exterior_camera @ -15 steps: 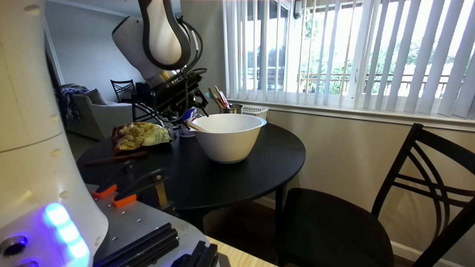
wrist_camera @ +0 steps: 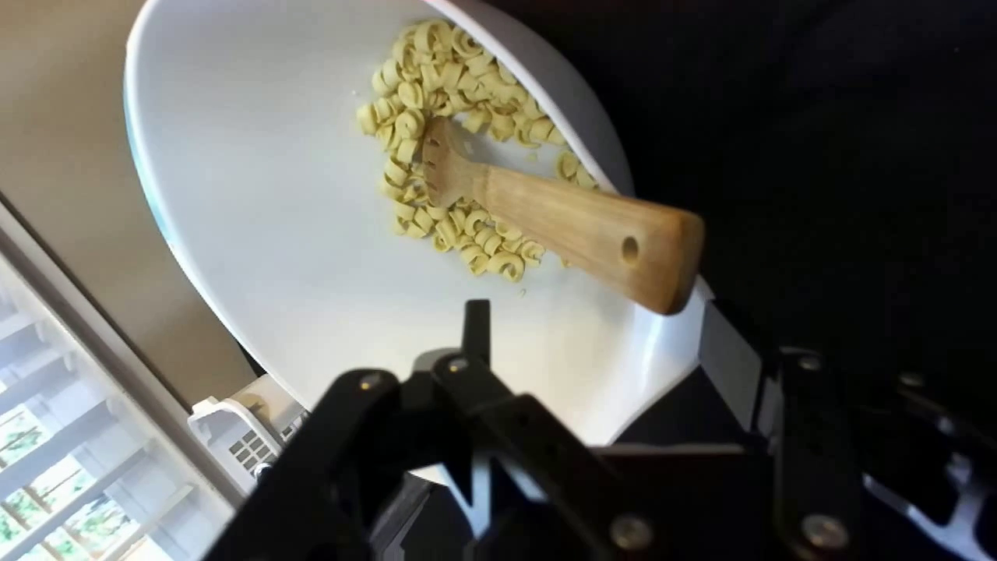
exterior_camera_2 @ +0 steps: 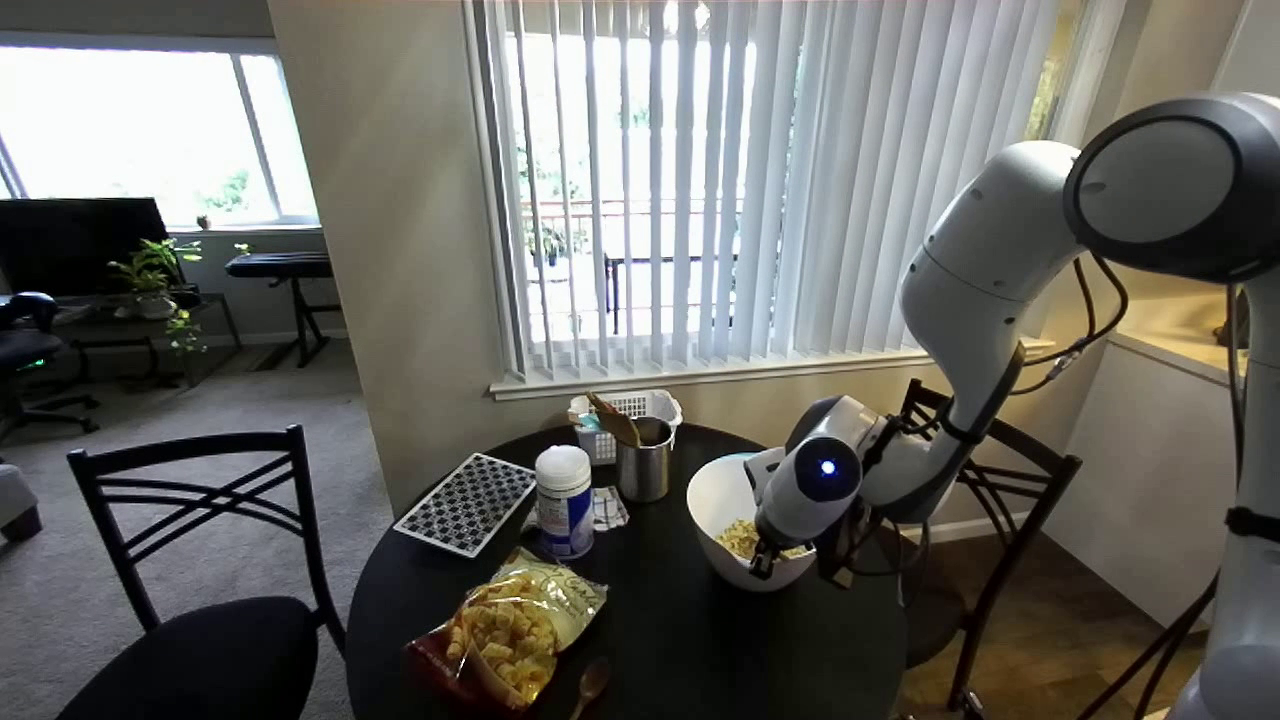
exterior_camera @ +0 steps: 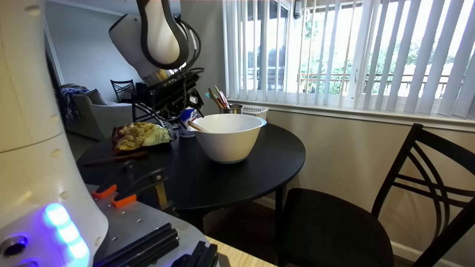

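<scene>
A white mixing bowl (exterior_camera: 228, 140) stands on the black table with curly pasta (wrist_camera: 458, 84) at its bottom. In the wrist view a wooden utensil (wrist_camera: 570, 220) leans in the bowl, its head among the pasta and its handle end sticking out over the rim. My gripper is at that side of the bowl, fingers apart, with the bowl's wall and rim visible in the gap. The handle end appears just beyond the fingertips, and I see nothing clamped. From the second exterior view, the arm hides part of the bowl.
An open snack bag (exterior_camera_2: 516, 636) and a wooden spoon (exterior_camera_2: 591, 686) lie near the table's front. A wipes canister (exterior_camera_2: 564, 504), a metal utensil pot (exterior_camera_2: 645, 460) and a white basket (exterior_camera_2: 596, 444) stand behind. Clear table lies to the bowl's right in the first exterior view.
My gripper has shifted slightly left in the first exterior view, and its fingers look closer together. The bowl, bag and canister stay in place.
</scene>
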